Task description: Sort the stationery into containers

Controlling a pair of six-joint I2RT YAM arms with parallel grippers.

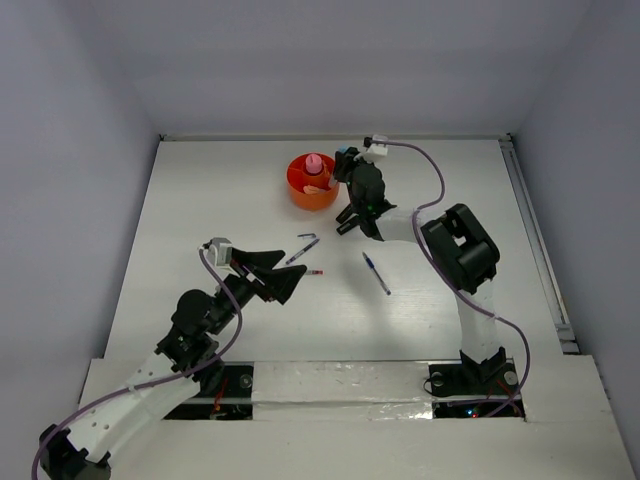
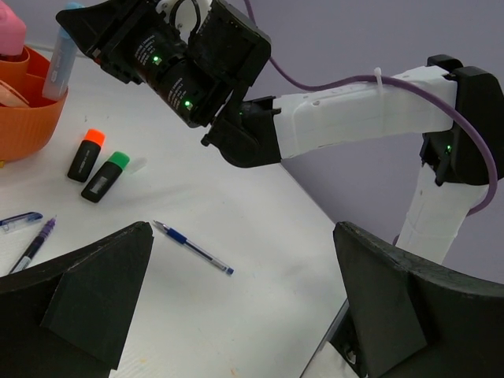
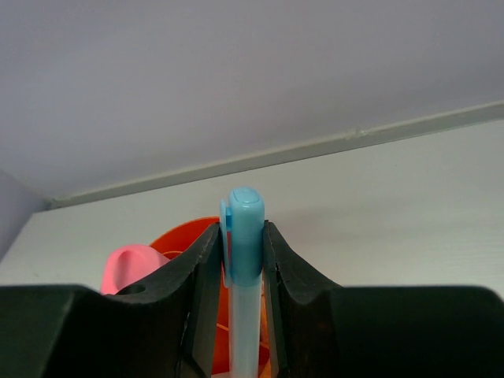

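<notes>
My right gripper is shut on a light-blue capped tube (image 3: 245, 323), held upright in the right part of the orange container (image 1: 305, 200), which also holds pink items (image 1: 313, 163). My left gripper stands open over the front left with nothing between its fingers. On the table lie black markers with orange (image 2: 93, 136) and green (image 2: 118, 160) caps, a blue pen (image 2: 192, 246) at centre right, and other pens (image 2: 31, 250) left of it.
The table (image 1: 180, 190) is clear at the left and back right. Grey walls surround it at the back and sides.
</notes>
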